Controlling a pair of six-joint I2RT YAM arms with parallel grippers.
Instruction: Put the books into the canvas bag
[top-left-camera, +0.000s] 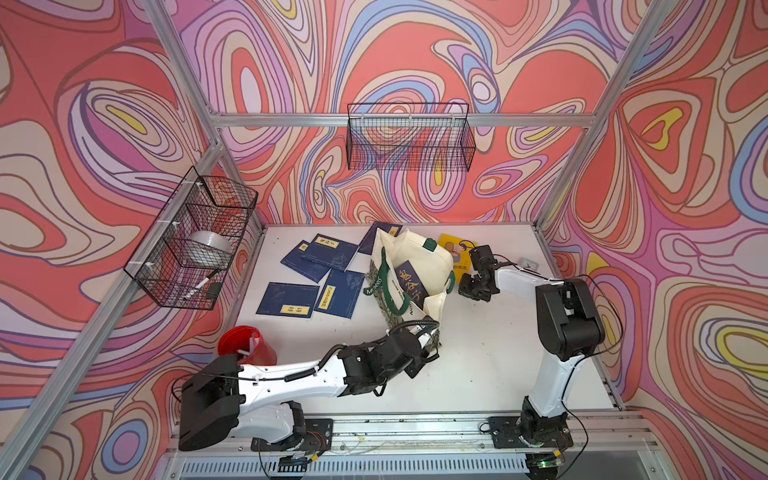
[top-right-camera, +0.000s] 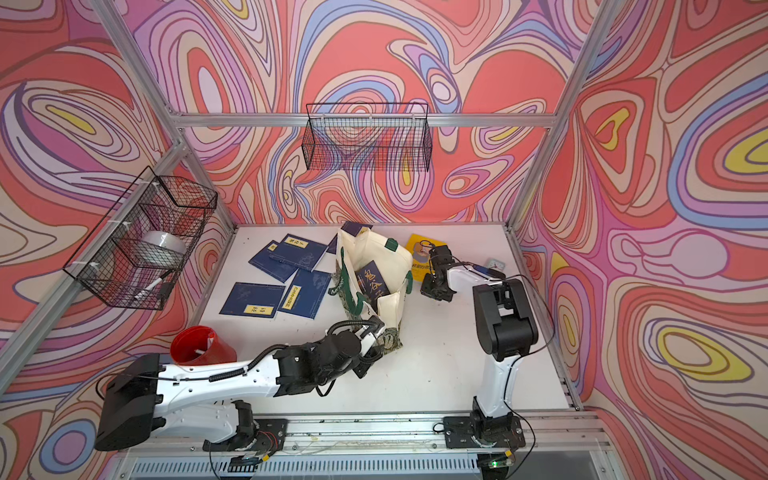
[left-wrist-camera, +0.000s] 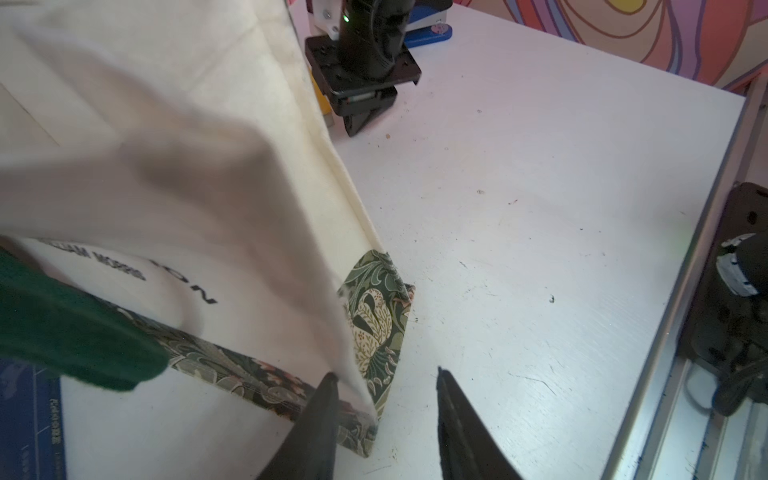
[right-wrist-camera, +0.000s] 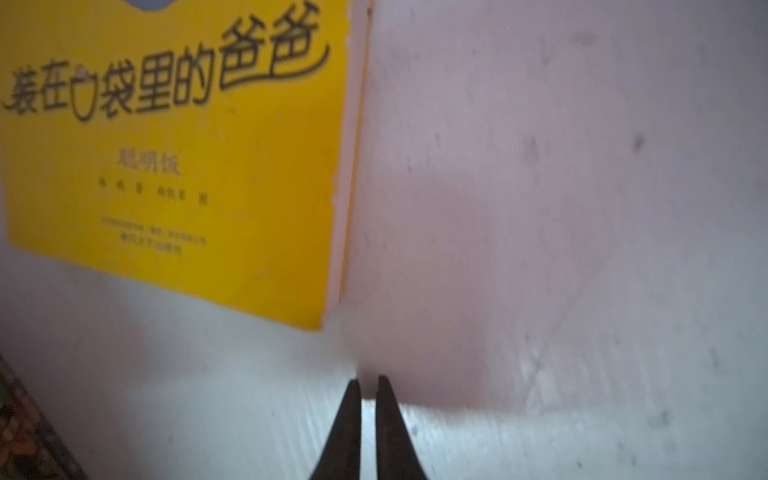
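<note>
The canvas bag (top-left-camera: 428, 256) stands mid-table, a navy book (top-left-camera: 409, 278) inside it. My left gripper is open at the bag's front end, the pale cloth edge by its left finger. My right gripper is shut, low on the table beside the yellow book (right-wrist-camera: 176, 200); whether anything is between its tips is unclear. Several navy books (top-left-camera: 284, 294) lie flat left of and behind the bag.
A red bucket (top-left-camera: 238, 340) stands at the front left. A stapler-like blue item (top-right-camera: 485, 270) lies at the back right. Wire baskets (top-left-camera: 409, 144) hang on the frame. Front-right table is clear.
</note>
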